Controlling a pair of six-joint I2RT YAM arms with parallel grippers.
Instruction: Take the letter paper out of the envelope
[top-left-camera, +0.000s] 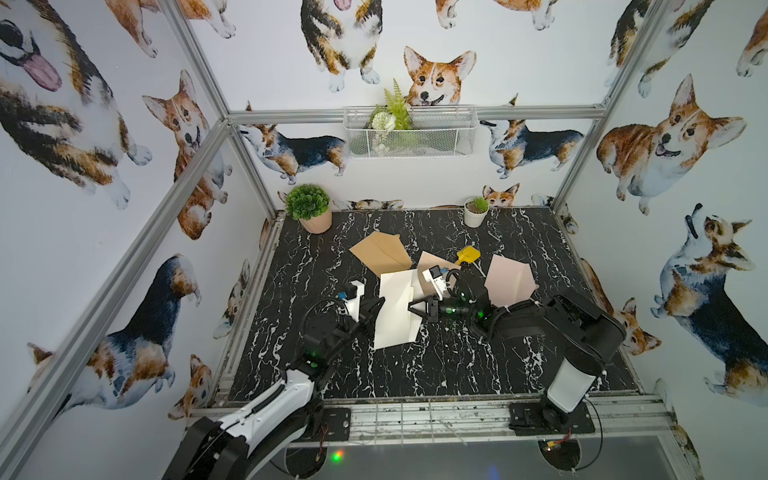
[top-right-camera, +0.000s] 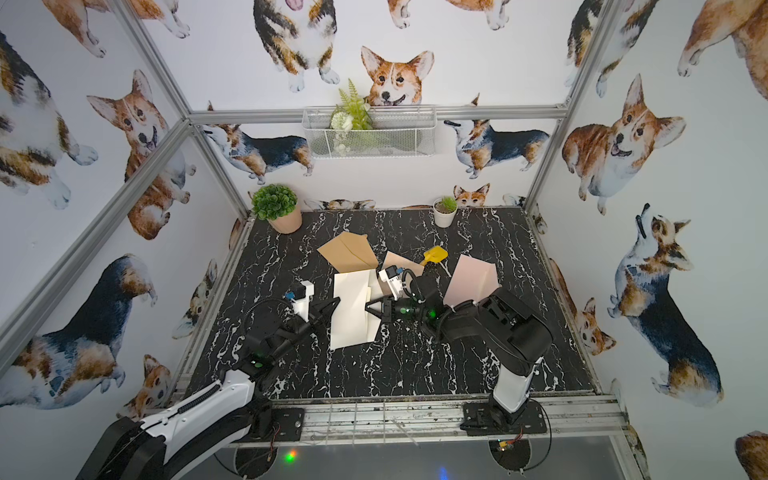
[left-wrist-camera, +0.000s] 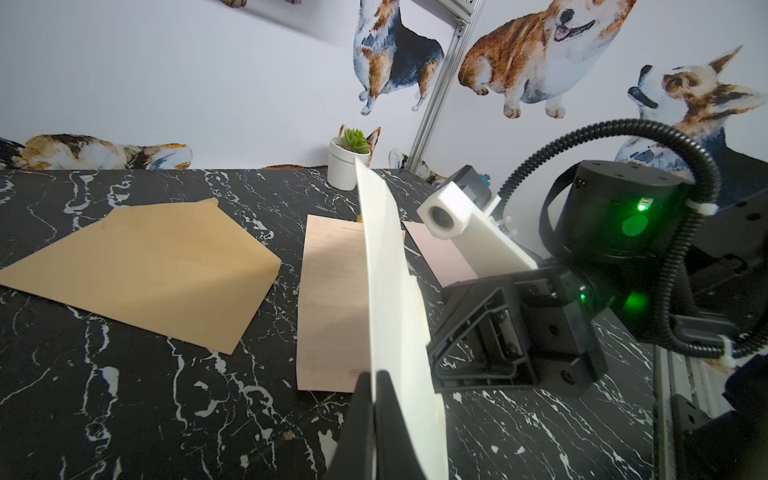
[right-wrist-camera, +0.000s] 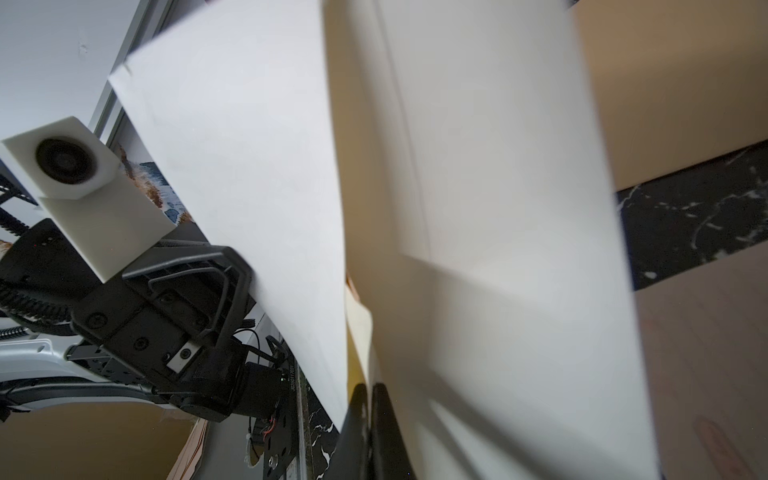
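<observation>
A white folded paper piece (top-left-camera: 393, 312) stands raised between my two arms; whether it is envelope or letter I cannot tell. In the left wrist view its near edge runs down into my left gripper, shut on it. The right wrist view shows two white panels (right-wrist-camera: 248, 160) spread apart, with a cream inner strip (right-wrist-camera: 359, 324) between them. That strip reaches the tips of my right gripper, which is shut on it. The paper's lower end is hidden by fingers in both wrist views.
A tan envelope (top-left-camera: 381, 253) lies behind on the black marble table, with a pinkish sheet (left-wrist-camera: 332, 304) beside it. Farther right lie a yellow object (top-left-camera: 468, 254) and another pink sheet (top-left-camera: 509, 280). Two potted plants stand at the back. The table's front is bare.
</observation>
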